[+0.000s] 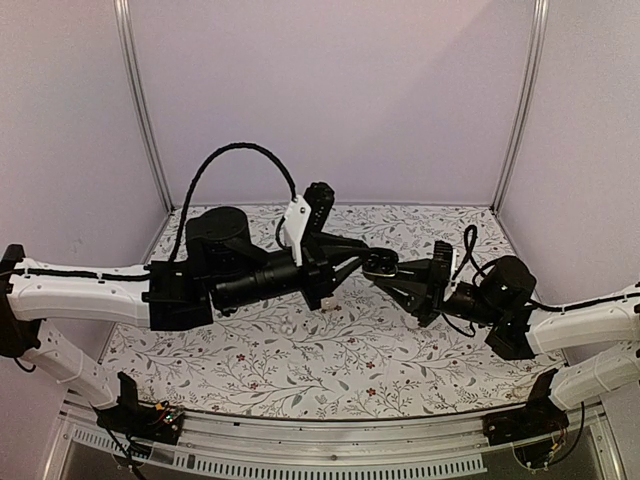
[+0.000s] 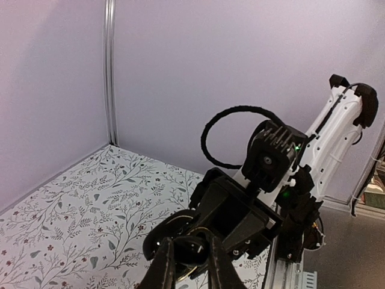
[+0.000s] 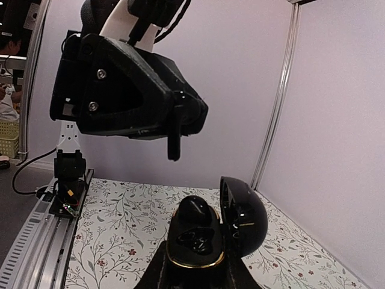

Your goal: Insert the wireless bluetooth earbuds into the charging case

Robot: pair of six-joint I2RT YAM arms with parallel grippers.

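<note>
An open black charging case (image 1: 380, 262) with gold trim is held in my right gripper, which is shut on its body; the raised lid (image 3: 243, 220) and the dark earbud wells show in the right wrist view. My left gripper (image 1: 355, 255) is at the case from the left, its tip just above it in the right wrist view. In the left wrist view a small dark piece (image 2: 191, 251) sits between the left fingers, in front of the case; it looks like an earbud, but it is hard to tell apart.
The floral-patterned table (image 1: 340, 370) is mostly clear, with faint small pale objects under and left of the grippers. Pale panels stand at the back and both sides; metal rails run along the front edge.
</note>
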